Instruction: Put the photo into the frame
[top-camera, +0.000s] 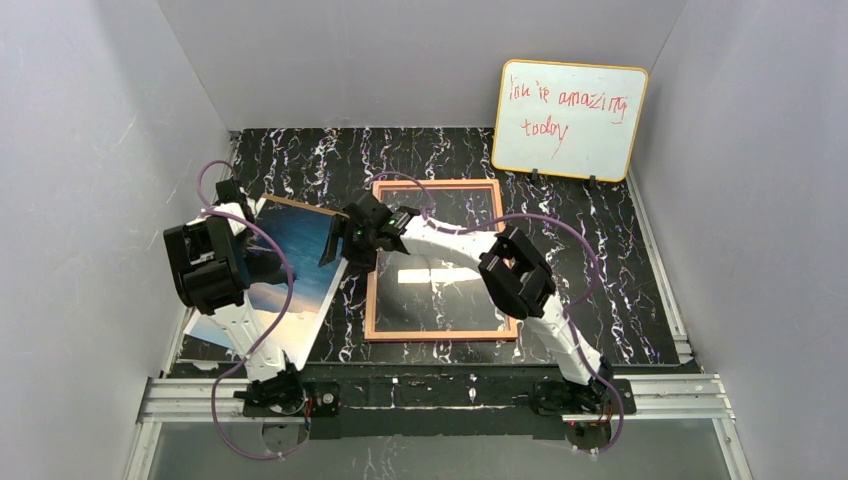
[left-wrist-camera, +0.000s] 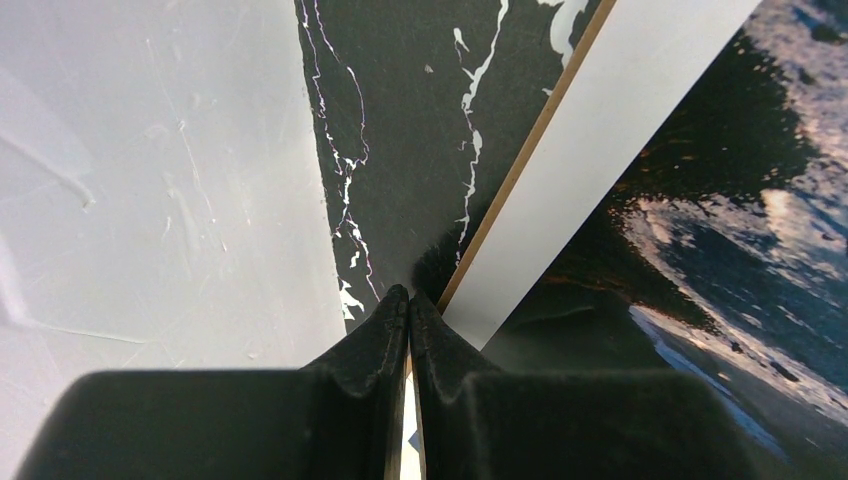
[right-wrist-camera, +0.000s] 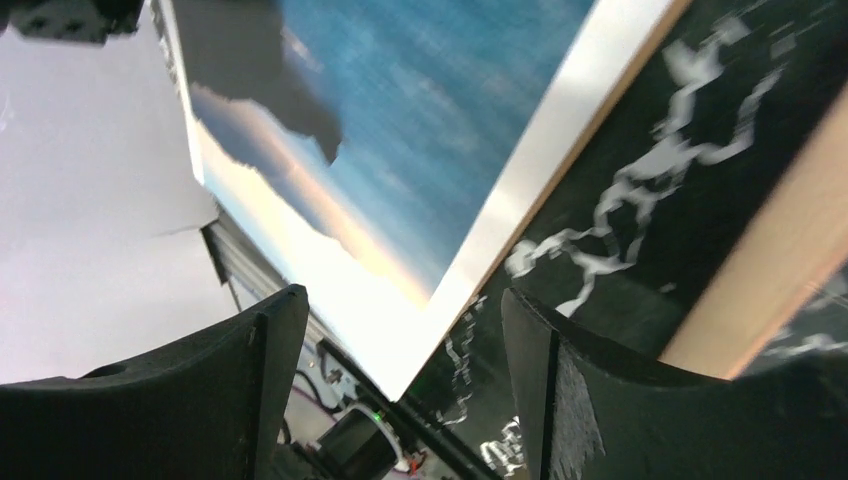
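The photo (top-camera: 305, 255), blue with a pale border and a thin tan edge, lies slightly turned on the left of the dark marbled table. To its right is the empty wooden frame (top-camera: 440, 335). My left gripper is shut at the photo's left border, where the left wrist view shows the fingertips meeting; whether the edge is between them is hidden. Spread apart over the photo's right border, the fingers of my right gripper are open, with the border visible in the gap. The right arm covers part of the frame.
A whiteboard (top-camera: 570, 118) with red writing stands at the back right. Grey walls (top-camera: 90, 150) close in the sides, the left one near the photo. A narrow table strip separates photo and frame; the right of the table is clear.
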